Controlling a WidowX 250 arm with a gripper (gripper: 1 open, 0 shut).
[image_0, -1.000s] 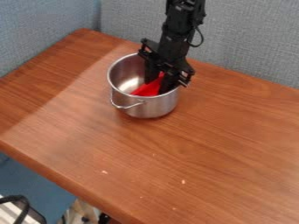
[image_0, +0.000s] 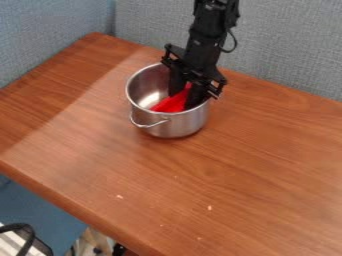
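Note:
A steel pot (image_0: 171, 123) with a wire handle stands on the wooden table (image_0: 201, 195), and a red object (image_0: 171, 103) lies in it. My black gripper (image_0: 189, 83) reaches down into the pot from the back right, at the red object's upper end. Its fingertips are mostly hidden in the dark inside the pot, so what lies between them is hard to make out.
Grey padded walls rise behind the table and at the left. The table is clear to the left, right and front of the pot. Cables and other clutter sit below the table's edge at the bottom left.
The gripper and the pot have shifted slightly to the right together; otherwise little differs.

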